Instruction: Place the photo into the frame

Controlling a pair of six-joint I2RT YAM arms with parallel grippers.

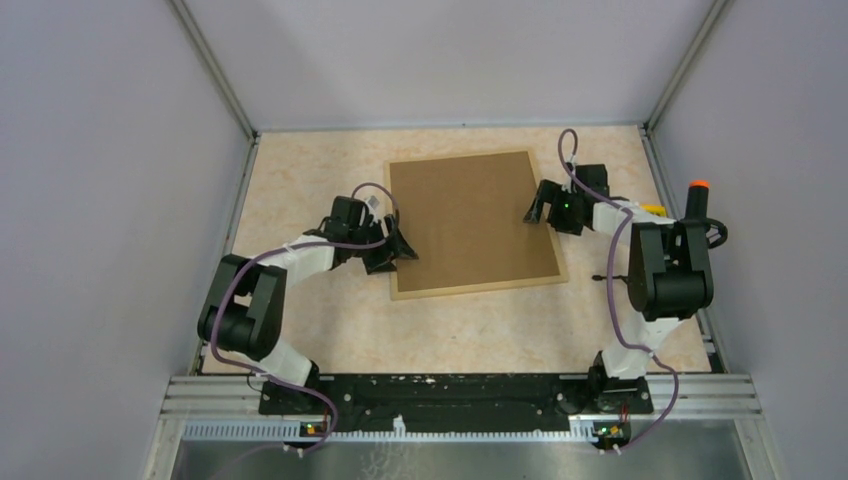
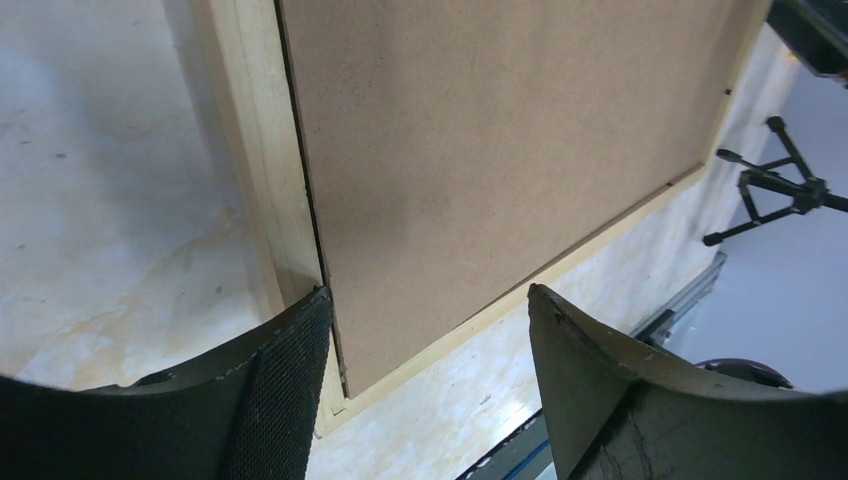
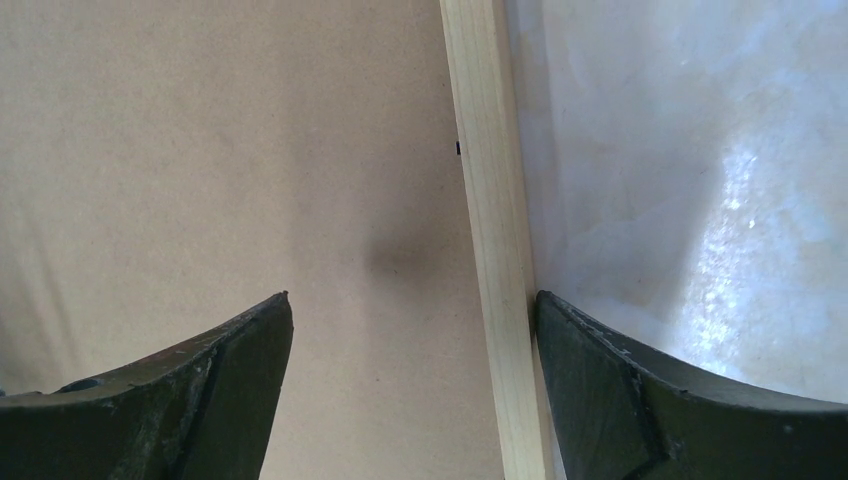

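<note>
A light wooden frame [image 1: 480, 290] lies on the table, slightly turned, with a plain brown board [image 1: 465, 220] filling it. No photo picture shows. My left gripper is open at the frame's left side. In the left wrist view, one of its fingertips [image 2: 322, 305] is at the left rim [image 2: 262, 130], and the other is over the front side. At the right side, my right gripper stands open astride the right rim [image 3: 490, 200]. Its outer finger [image 3: 560, 330] meets that rim's outer edge; the inner finger is above the board.
A dark stand-like object with an orange top [image 1: 698, 184] stands at the right wall. A yellow item [image 1: 653, 210] lies near it, partly hidden by the right arm. Bare table shows in front of the frame and to its left.
</note>
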